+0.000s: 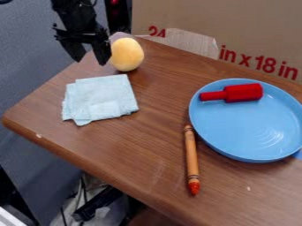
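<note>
My black gripper (88,50) hangs at the upper left, above the table's far-left corner and just left of a pale yellow rounded object (127,55); whether its fingers are open or shut is hard to make out. A folded light-blue cloth (99,99) lies on the table below it. A blue plate (245,133) on the right holds a red cylindrical object with a narrower handle (241,93). A long orange crayon (192,161) lies beside the plate's left side.
The wooden table (124,154) is clear in the middle and front left. A large cardboard box (236,35) stands along the back. Left of the table is a drop to the floor.
</note>
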